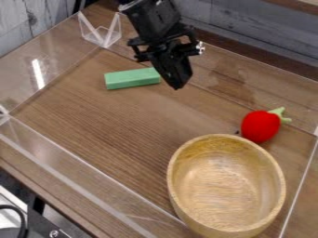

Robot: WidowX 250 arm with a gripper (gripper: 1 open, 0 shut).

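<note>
My black gripper (174,74) hangs at the top centre, just right of a green block (132,78) that lies on the wooden table. It looks shut, with nothing visible between its fingers. A red strawberry-like object (258,126) with a green top lies on the right. A large tan bowl (224,188) stands at the lower right.
A clear wire-like holder (102,28) stands at the top left near the back. The middle and left of the wooden table (99,135) are otherwise free. A dark cable lies at the lower left corner.
</note>
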